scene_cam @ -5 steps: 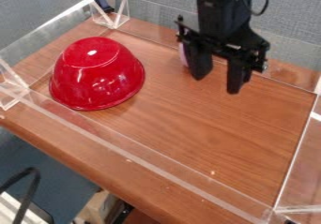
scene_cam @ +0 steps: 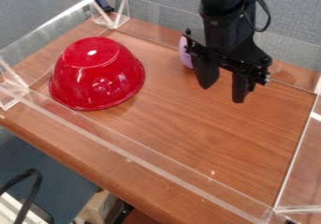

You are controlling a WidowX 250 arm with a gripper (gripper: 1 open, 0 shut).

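The black gripper (scene_cam: pixel 223 78) hangs over the back right of the wooden tabletop, its two fingers spread apart with nothing visible between them. Partly hidden behind it is a pink object (scene_cam: pixel 187 52). A red bowl (scene_cam: pixel 96 72), apparently upside down, rests on the left side of the table.
Clear plastic walls (scene_cam: pixel 163 156) edge the wooden table (scene_cam: pixel 201 134), whose middle and front right are bare. A grey textured panel stands behind. Dark cables and pale items lie below at the front left.
The gripper has shifted slightly over the last second, now a little lower and covering less of the pink object. The bowl has not moved.
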